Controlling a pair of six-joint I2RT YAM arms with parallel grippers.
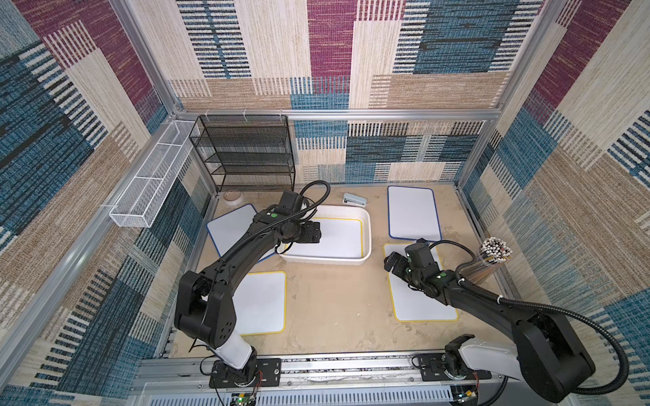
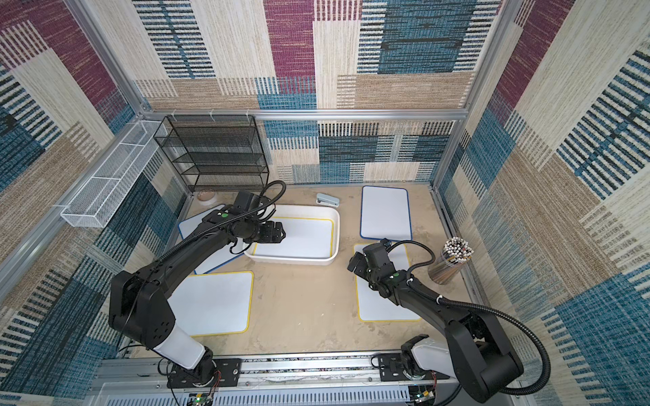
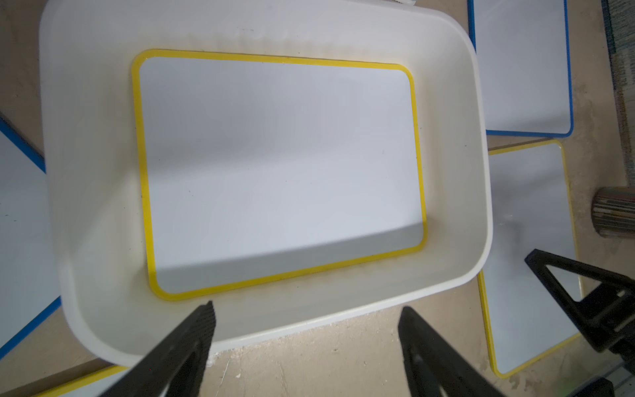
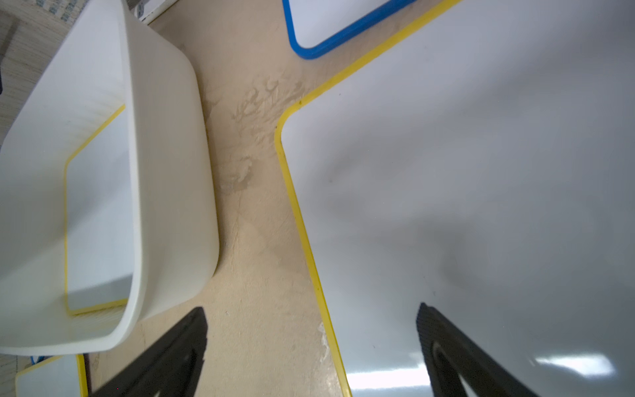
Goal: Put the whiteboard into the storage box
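Observation:
A white storage box (image 1: 366, 233) stands mid-table, and a yellow-edged whiteboard (image 3: 284, 172) lies inside it, flat on the bottom. Above the box's left part hovers my left gripper, its fingers (image 3: 182, 354) spread apart with nothing between them. Over the yellow-edged whiteboard (image 1: 423, 297) at the table's right hangs my right gripper, open and empty; that board's left edge runs between its fingers in the right wrist view. A blue-edged whiteboard (image 1: 413, 211) lies behind it. On the left are another blue-edged board (image 1: 230, 226) and another yellow-edged board (image 1: 262, 304).
A stapler (image 1: 354, 199) sits behind the box. Near the right wall stands a holder of pens (image 1: 496, 251). A black wire rack (image 1: 247, 155) is at the back left. The table's front middle is bare.

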